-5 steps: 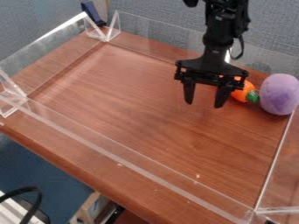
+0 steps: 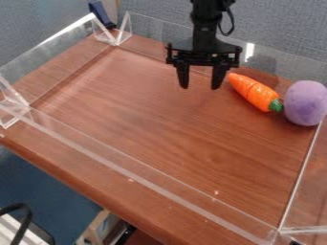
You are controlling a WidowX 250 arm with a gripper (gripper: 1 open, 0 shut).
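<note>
My black gripper point(image 2: 200, 77) hangs at the back centre of the wooden work area, open, with nothing visible between its fingers. Just to its right an orange toy carrot point(image 2: 251, 91) with a green top lies on the wood. A purple round toy point(image 2: 305, 102), perhaps an eggplant, sits at the far right beside the carrot's green end.
Clear low walls point(image 2: 147, 181) edge the wooden surface point(image 2: 134, 124), whose left and middle are bare. A grey backdrop stands behind. A dark blue object point(image 2: 101, 14) is at the upper left, outside the surface.
My gripper has moved left and toward the back, uncovering more of the carrot. The carrot and the purple toy look unmoved.
</note>
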